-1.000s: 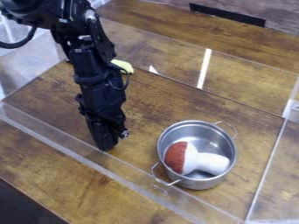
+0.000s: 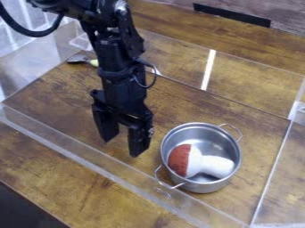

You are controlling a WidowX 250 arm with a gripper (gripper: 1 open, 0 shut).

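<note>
A black robot arm reaches down over the wooden table, its gripper [image 2: 121, 129] hanging low left of a steel pot [image 2: 224, 142]. The gripper's fingers are apart and open, with nothing visible between them. Inside the pot lies a toy mushroom with a red-brown cap [image 2: 184, 159] and a white stem [image 2: 215, 165]. A small light object [image 2: 84, 59] at the back left is partly hidden behind the arm.
The wooden table [image 2: 48, 151] has clear panels along its edges. Bare wood surrounds the pot and fills the front left. A pale strip [image 2: 210, 69] lies at the back right.
The gripper has moved to the right, toward the pot, and now stands more widely spread in view. The pot and its contents have not moved.
</note>
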